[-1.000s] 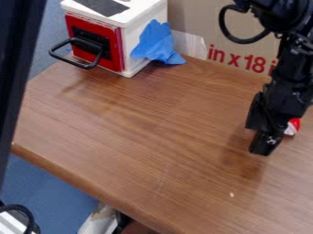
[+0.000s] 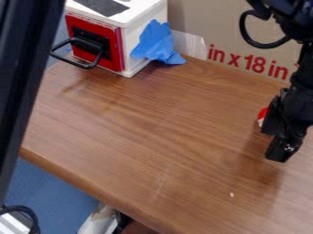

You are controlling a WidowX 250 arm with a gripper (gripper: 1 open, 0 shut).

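My black gripper [image 2: 280, 146] hangs low over the right side of the wooden table. A small red object [image 2: 262, 116] lies behind it, mostly hidden by the gripper. The fingers are dark, and whether they are open or shut is unclear.
A white and red toy oven [image 2: 110, 32] with a black handle stands at the back left, a blue cloth [image 2: 156, 43] beside it. A cardboard box [image 2: 239, 59] lines the back. The table's middle and front are clear. A dark vertical edge borders the left.
My gripper has moved to the right over the last second. The red object now peeks out at its left side instead of its right.
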